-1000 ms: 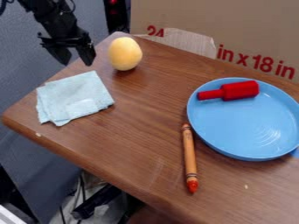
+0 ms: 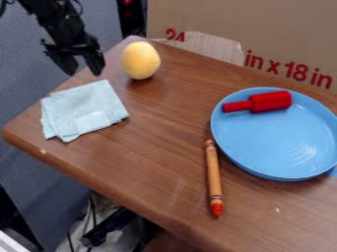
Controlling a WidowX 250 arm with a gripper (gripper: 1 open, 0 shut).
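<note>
My black gripper [image 2: 82, 65] hangs at the upper left, above the back left edge of the table and apart from the objects; whether its fingers are open or shut is unclear. A yellow egg-shaped object [image 2: 141, 60] sits near the back edge. A pale blue folded cloth [image 2: 83, 110] lies at the left. An orange crayon-shaped stick [image 2: 214, 177] points toward the front. On the right, a red rolling-pin-like object [image 2: 263, 101] rests on a blue plate [image 2: 277, 150].
A cardboard box [image 2: 263, 39] stands behind the wooden table [image 2: 145, 172]. The table's middle and front left are clear. Floor clutter shows beyond the left edge.
</note>
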